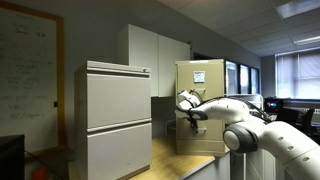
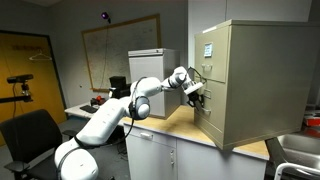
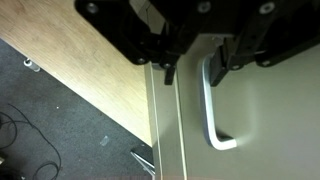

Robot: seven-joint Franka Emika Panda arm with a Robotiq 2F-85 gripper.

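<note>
A tall beige filing cabinet [image 1: 203,143] stands on the wooden counter, its drawer fronts facing the arm. My gripper [image 2: 193,97] is against the front of this cabinet, beside its middle drawers. In the wrist view, a silver drawer handle [image 3: 209,108] runs up between the dark fingers of my gripper, which is shut on it. The handle's lower end shows clearly; its upper end is hidden behind the gripper. Thin seams run along the drawer front [image 3: 260,130] to the left of the handle.
A second, light grey cabinet [image 1: 118,120] stands apart on the counter [image 2: 183,128]. White wall cupboards [image 1: 157,55] hang behind. Past the counter's edge, the wrist view shows the dark floor [image 3: 60,110] with cables on it. Bare wood lies between the two cabinets.
</note>
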